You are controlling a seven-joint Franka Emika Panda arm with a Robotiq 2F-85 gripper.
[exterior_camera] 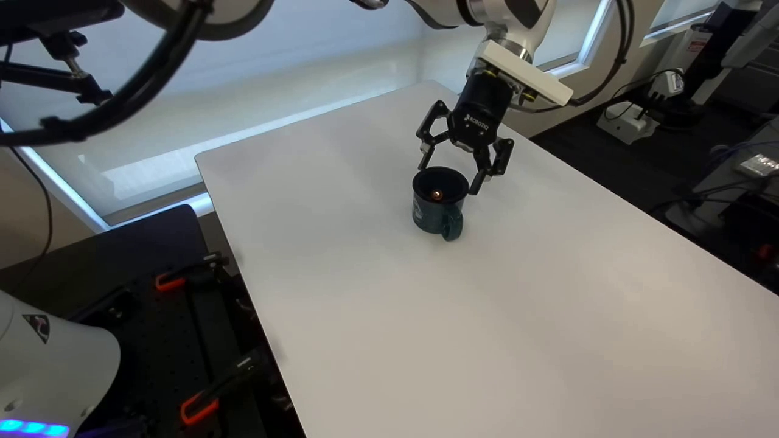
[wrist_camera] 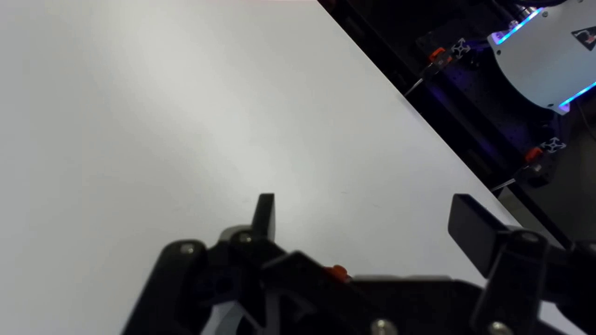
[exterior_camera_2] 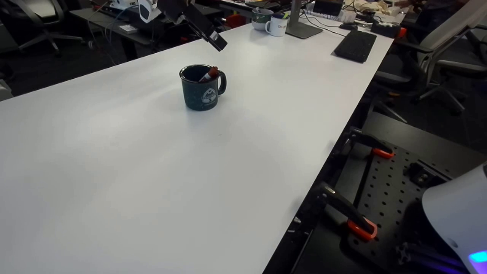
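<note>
A dark green mug (exterior_camera: 432, 212) stands upright on the white table, its handle towards the front in exterior view 1. Inside it leans a marker (exterior_camera_2: 210, 73) with a red-brown cap just above the rim. My gripper (exterior_camera: 450, 179) is above and behind the mug, its fingers spread wide with nothing between them. In exterior view 2 the gripper (exterior_camera_2: 218, 43) shows beyond the mug, clear of it. The wrist view has the two fingertips far apart over bare table; a red tip of the marker (wrist_camera: 338, 271) peeks out behind the gripper body, which hides most of the mug.
The white table (exterior_camera: 475, 328) is bare around the mug. At its far end in exterior view 2 stand a white mug (exterior_camera_2: 277, 26), another dark mug (exterior_camera_2: 261, 19), a monitor stand (exterior_camera_2: 301, 29) and a keyboard (exterior_camera_2: 355, 46). Clamps (exterior_camera_2: 347, 205) sit beyond the table edge.
</note>
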